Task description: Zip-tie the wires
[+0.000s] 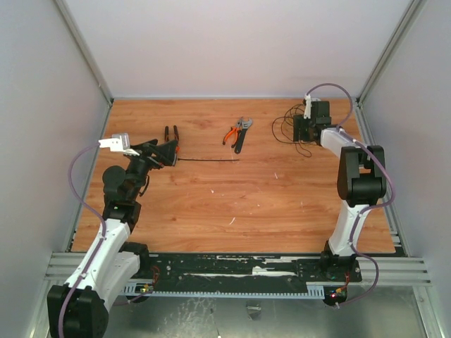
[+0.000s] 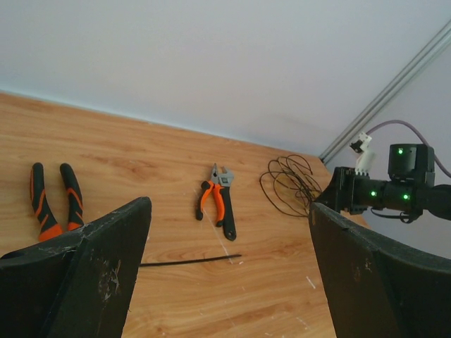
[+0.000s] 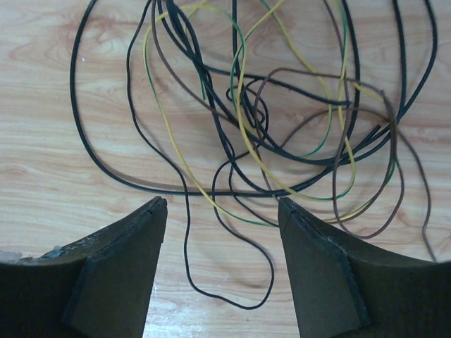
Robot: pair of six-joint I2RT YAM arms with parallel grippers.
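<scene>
A loose tangle of wires point(image 1: 285, 124) lies on the table at the back right; close up, black, brown, yellow and green strands point(image 3: 243, 134) cross in loops. Over it hangs my right gripper, its fingers parted, with no wire gripped between them. A thin black zip tie point(image 1: 208, 160) lies straight on the wood at left of centre, one end hidden in the top view behind my left gripper point(image 1: 169, 155). That gripper stands open above the table, nothing between its fingers. In the left wrist view the zip tie point(image 2: 190, 262) runs between those fingers, farther off.
Orange-and-black pliers point(image 2: 56, 204) lie near the left gripper. Cutters point(image 1: 231, 134) and an adjustable wrench point(image 1: 243, 137) rest at back centre. The table's middle and front point(image 1: 239, 204) are clear. Walls stand at the back and both sides.
</scene>
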